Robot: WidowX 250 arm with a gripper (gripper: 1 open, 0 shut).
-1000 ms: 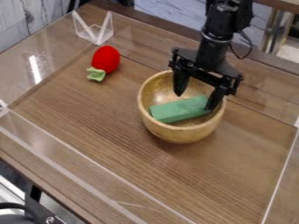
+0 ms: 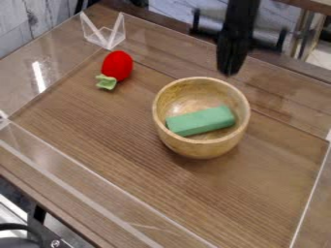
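Observation:
A wooden bowl (image 2: 168, 139) sits at the centre right of the table, with a green oblong block (image 2: 199, 121) lying inside it. My black gripper (image 2: 198, 56) is at the top, behind and above the bowl, blurred and apart from it; I cannot make out its fingers.
A red round object (image 2: 118, 65) with a small green piece lies at the upper left, near a clear plastic item (image 2: 104, 30). The front of the wooden table (image 2: 142, 199) and its right side are clear.
My gripper has moved up and back, away from the bowl. The green block stays in the bowl, its right end no longer hidden by the gripper.

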